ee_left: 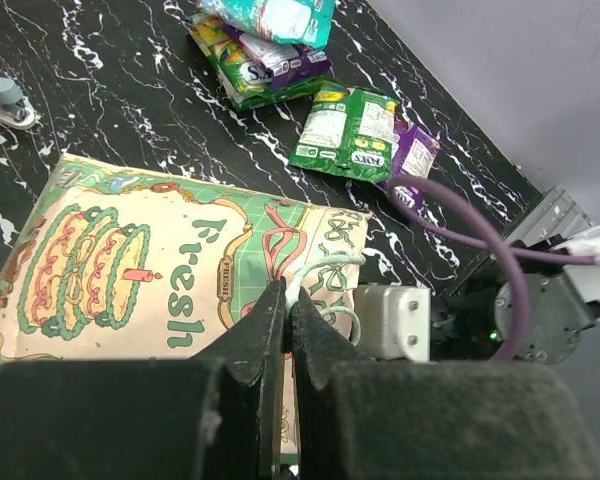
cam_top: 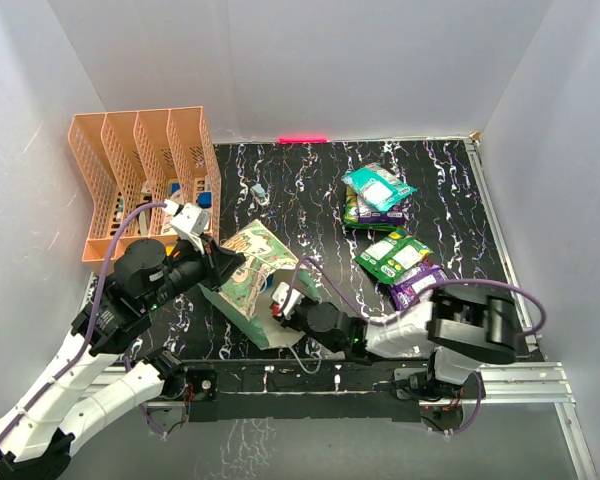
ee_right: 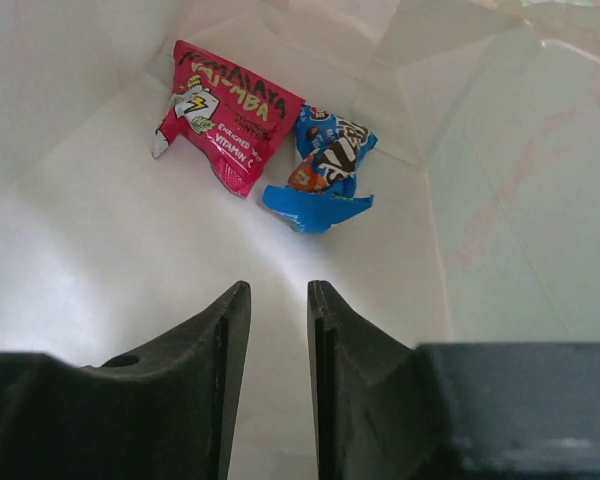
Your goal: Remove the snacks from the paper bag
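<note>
The paper bag (cam_top: pixel 258 268), printed with festive drawings, lies on its side with its mouth toward the front. My left gripper is shut, with the bag's thin pale-green handle (ee_left: pixel 325 262) caught at its fingertips. Inside the bag, a red snack packet (ee_right: pixel 230 115) and a blue one (ee_right: pixel 330 155) rest against the far end. My right gripper has its fingers parted at the mouth, short of both packets, with nothing between them. From above, its tips are hard to make out.
Several snack packets lie on the right of the black marbled table, among them a teal one (cam_top: pixel 379 186), a green one (cam_top: pixel 394 255) and a purple one (cam_top: pixel 417 284). An orange divided basket (cam_top: pixel 145 122) stands back left. A small grey object (cam_top: pixel 259 193) lies behind the bag.
</note>
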